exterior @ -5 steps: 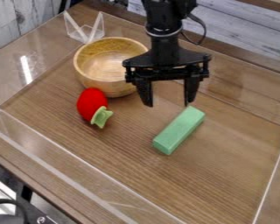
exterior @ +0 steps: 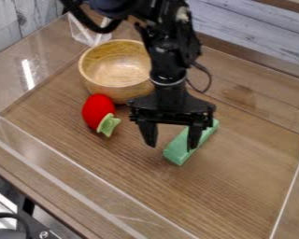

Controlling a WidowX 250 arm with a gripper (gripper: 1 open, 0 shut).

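My black gripper [exterior: 176, 133] stands open low over the table, its two fingers hanging at either side of a green block [exterior: 186, 147] lying diagonally on the wood. The arm comes down from the top centre. Whether the fingertips touch the block or table cannot be told.
A tan bowl [exterior: 98, 58] sits at the upper left. A red object with a green top [exterior: 98, 109] lies left of the gripper. The table [exterior: 239, 187] is clear at the right and front. A clear plastic item is at the top left.
The gripper has moved down and toward the front, from behind the green block to over it. The bowl, red object and block look unmoved.
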